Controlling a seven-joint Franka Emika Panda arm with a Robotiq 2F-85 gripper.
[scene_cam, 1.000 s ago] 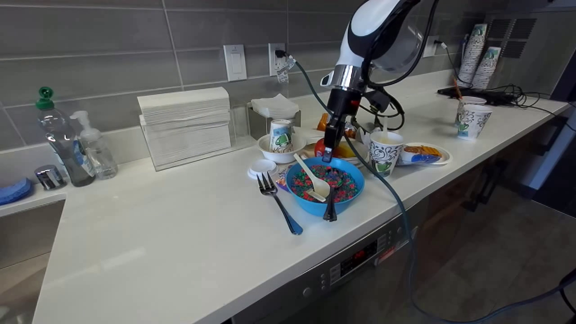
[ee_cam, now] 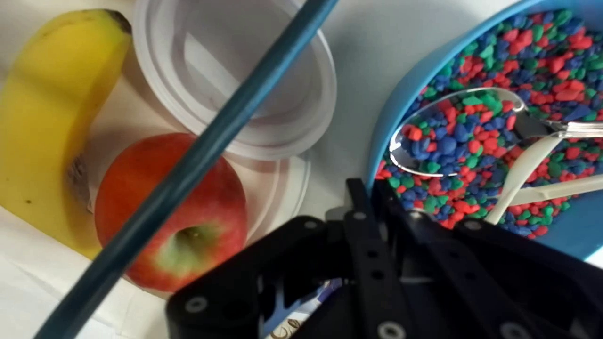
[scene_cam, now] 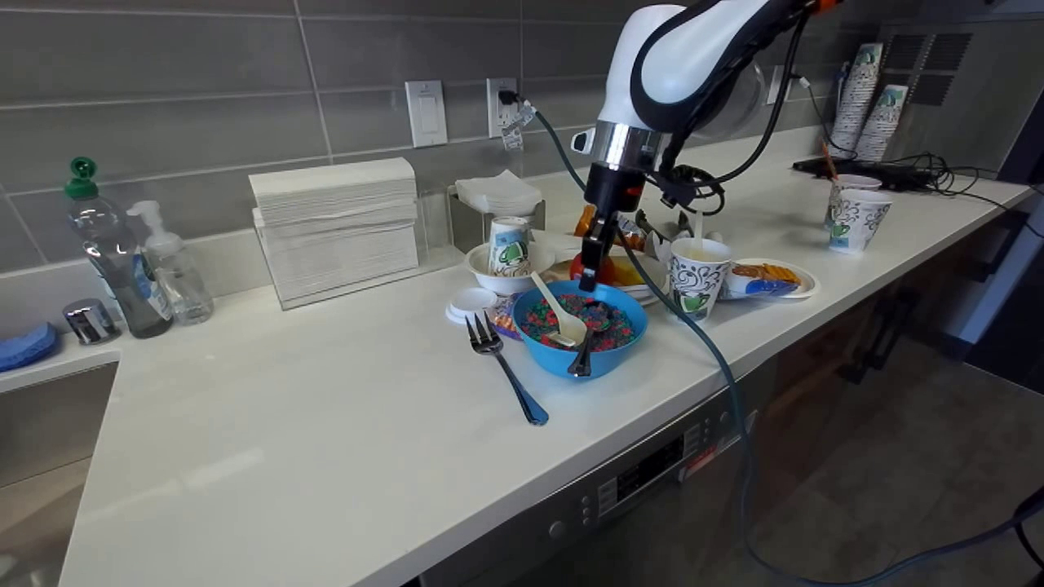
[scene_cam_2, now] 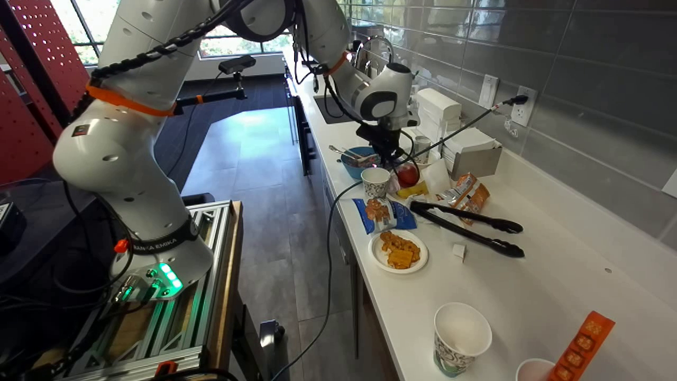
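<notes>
A blue bowl stands on the counter, filled with red, green and blue pebble-like bits. A metal spoon and white plastic utensils lean in it. In the wrist view my gripper is shut with the bowl's rim between its fingers, at the side by the red apple. From above, the gripper points down at the rim nearest the wall in exterior view 1. Seen from the other side, the bowl is partly covered by the arm.
A fork lies left of the bowl; a patterned cup stands close on its right. Behind are a white bowl, a banana and a clear lidded container. A cable crosses nearby. The left counter is otherwise clear.
The blue bowl has slid slightly left in exterior view 1, its spoons moving along with it. My gripper has shifted left too, still at the rim.
</notes>
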